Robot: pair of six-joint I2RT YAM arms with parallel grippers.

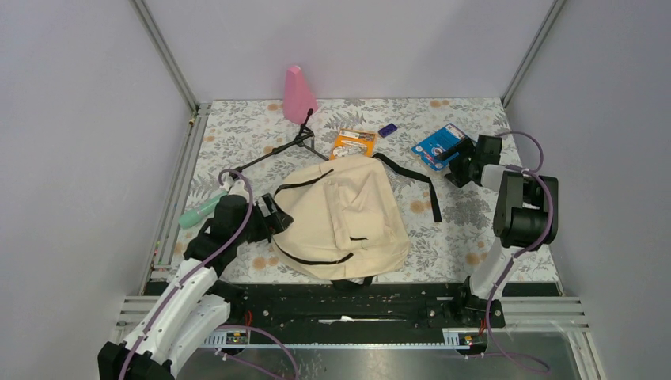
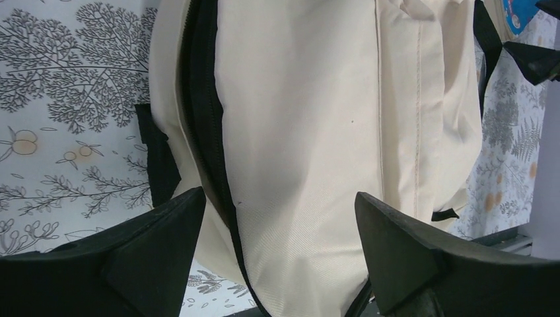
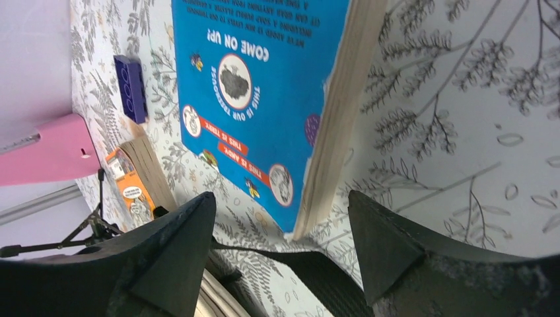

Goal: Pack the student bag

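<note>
The cream bag lies flat in the middle of the table, black zippers along it. My left gripper hangs over its left side, open, with the zipped edge between and below its fingers in the left wrist view. My right gripper is low at the right back, open at the edge of a blue book; the book's cream page edge lies just beyond and between its fingers. An orange book lies behind the bag, with a small purple box beside it.
A pink object stands at the back. A black tripod-like stand lies left of the orange book, and a green cylinder lies at the left edge. A black strap trails right of the bag. The front right of the table is clear.
</note>
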